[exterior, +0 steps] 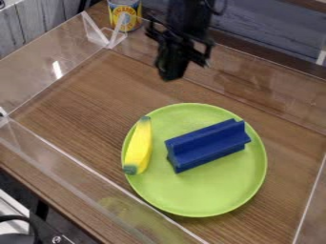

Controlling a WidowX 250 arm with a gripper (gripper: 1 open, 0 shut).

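Note:
A green plate (192, 195) sits on the wooden tray floor, holding a yellow banana (139, 143) at its left and a blue block (208, 145) at its right. The black gripper (171, 64) hangs above and behind the plate, apart from both items, shut with nothing visible between its fingers; it is somewhat blurred.
A can (124, 13) stands at the back left beside the clear side wall. Bare wooden floor (76, 105) lies left of the plate and behind it. The tray's back wall runs along the top right.

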